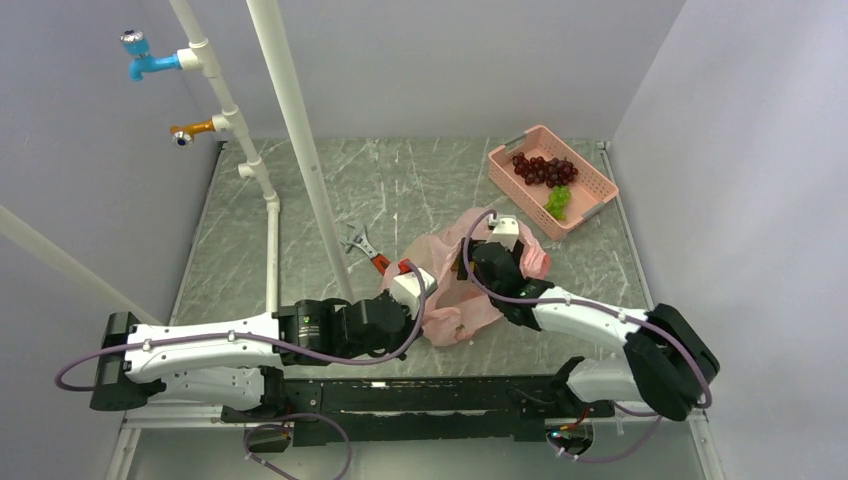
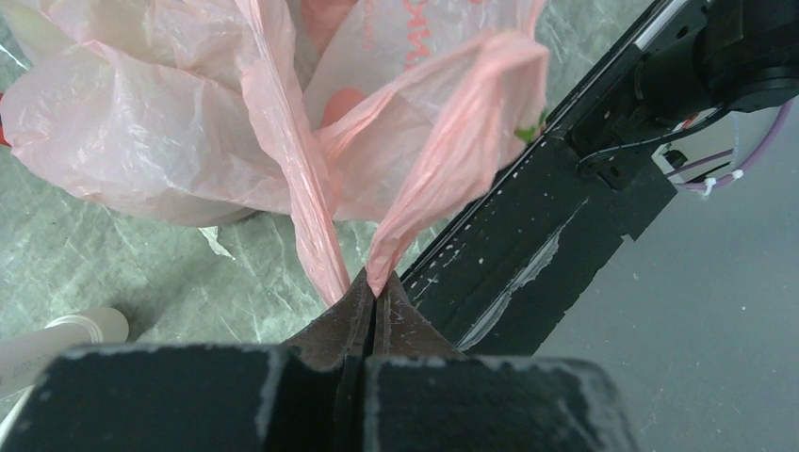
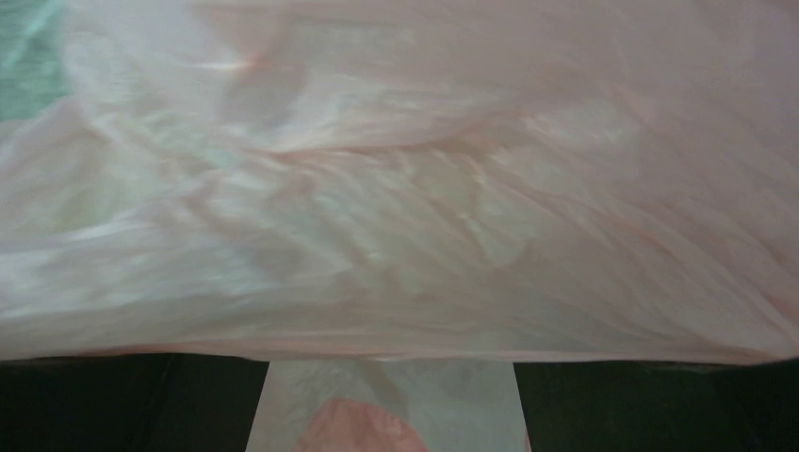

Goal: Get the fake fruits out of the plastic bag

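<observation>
The pink plastic bag (image 1: pixel 452 312) lies crumpled on the counter between my two arms. In the left wrist view, its twisted handle (image 2: pixel 441 174) runs down into the tips of my left gripper, which is shut on it. My right gripper stands open within the bag's folds. Bag film (image 3: pixel 405 245) fills most of the right wrist view, crossing over its fingers (image 3: pixel 122 400); no fruit shows between them. A small green bit (image 2: pixel 528 134) peeks out at the bag's edge. Any other fruit inside is hidden by the film and my arms.
At the back right stands a pink basket (image 1: pixel 517 190) holding dark red grapes (image 1: pixel 545 170) and a green bunch (image 1: pixel 558 202). An adjustable wrench (image 1: pixel 362 243) lies left of the bag, near a white pipe (image 1: pixel 300 130). Counter behind the bag is clear.
</observation>
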